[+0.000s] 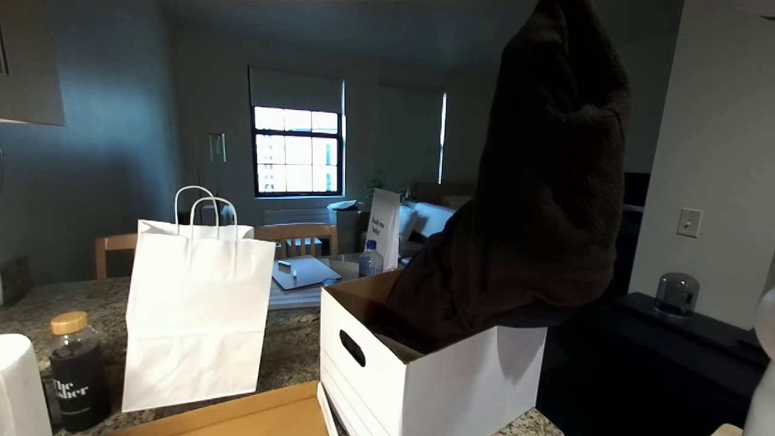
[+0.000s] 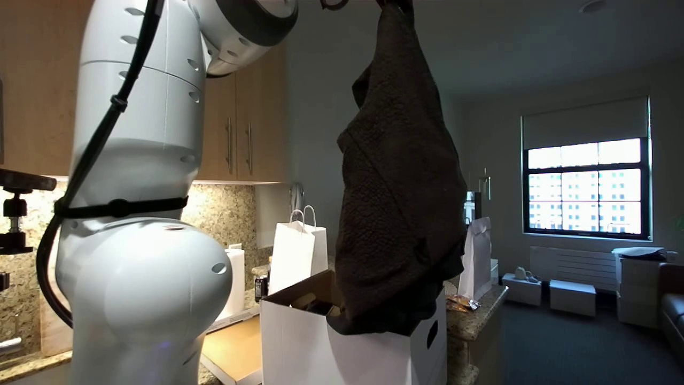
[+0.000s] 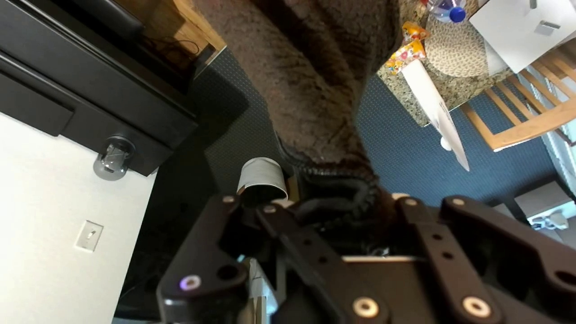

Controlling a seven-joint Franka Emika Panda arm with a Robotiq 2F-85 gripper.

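A dark brown fleecy cloth hangs in long folds above the white cardboard box. Its lower left part reaches into the box's opening, while the right side bulges out past the rim. In exterior view 2 the cloth narrows to a gathered top at the upper edge and drapes over the near wall of the box. The wrist view shows my gripper shut on a stitched edge of the cloth. Both exterior views leave the fingertips cut off or too dark to make out.
Left of the box stand a white paper bag and a dark bottle. A cardboard lid lies on the counter before them. A plastic bottle is behind the box. Beyond the counter's end, the floor is open.
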